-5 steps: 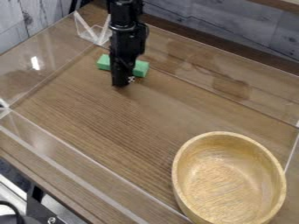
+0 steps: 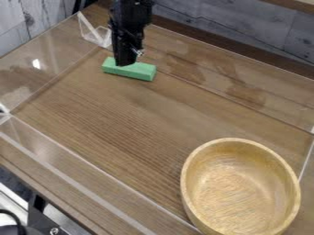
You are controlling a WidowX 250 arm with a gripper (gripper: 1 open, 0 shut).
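A small green block (image 2: 128,70) lies on the wooden table (image 2: 117,138) near the back left, with a clear plastic piece near its far side. The dark gripper (image 2: 128,44) hangs above and just behind the block, apart from it as far as shows. Its fingers are small and blurred, so whether it is open or shut is unclear.
A large cream bowl (image 2: 240,186) sits at the front right of the table. The middle and left of the table are otherwise clear. A grey surface runs behind the table at the top right.
The gripper has moved up and back, away from the front of the green block, leaving the block in full view on the table.
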